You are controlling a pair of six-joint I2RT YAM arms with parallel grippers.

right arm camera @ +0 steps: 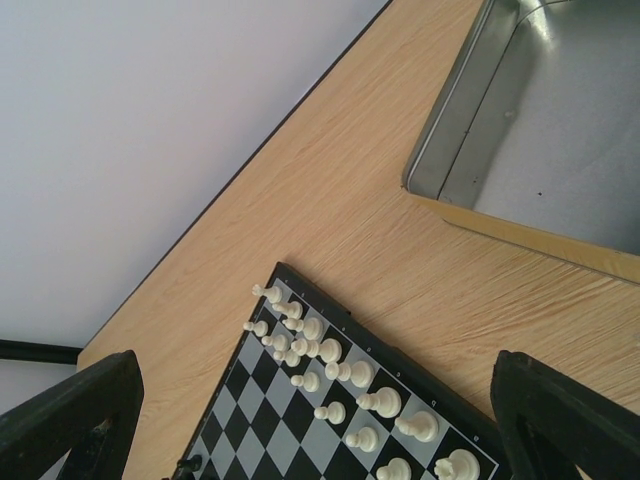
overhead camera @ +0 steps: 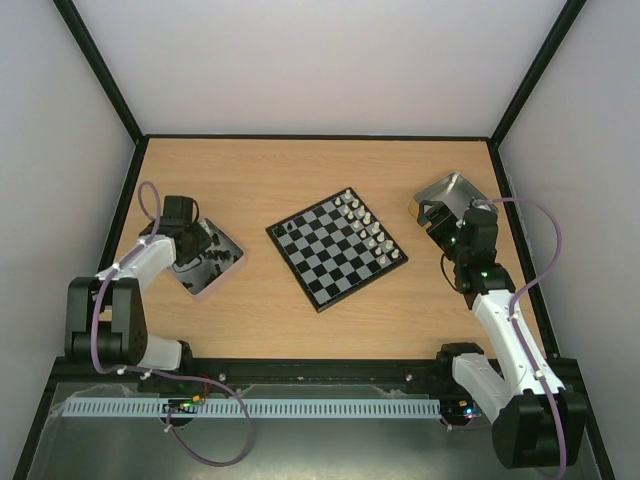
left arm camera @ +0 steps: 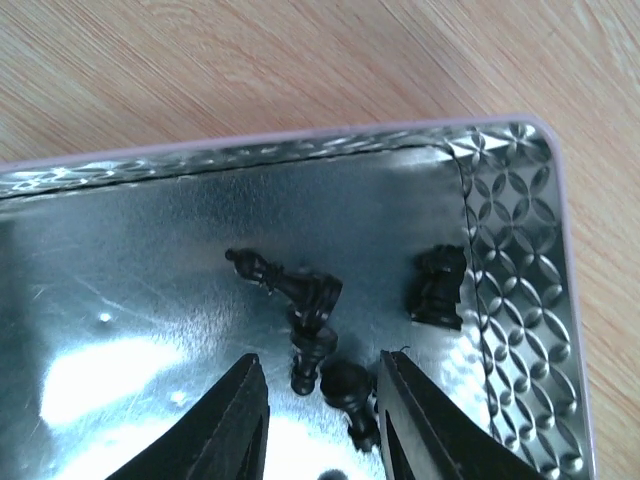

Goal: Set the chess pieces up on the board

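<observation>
My left gripper hangs open over the tray of black pieces [overhead camera: 225, 265] at the left. In the left wrist view several black pieces [left arm camera: 436, 283] lie tipped over inside it, one [left arm camera: 345, 385] by the fingertips, none held. The chessboard [overhead camera: 320, 270] at the centre has white pieces [right arm camera: 385, 402] standing along its right side and a dark piece at its left corner. My right gripper is open beside the metal tray at the right.
The metal tray [right arm camera: 570, 110] sits at the back right. Bare wood [overhead camera: 260, 170] surrounds the board. Frame rails and walls border the table.
</observation>
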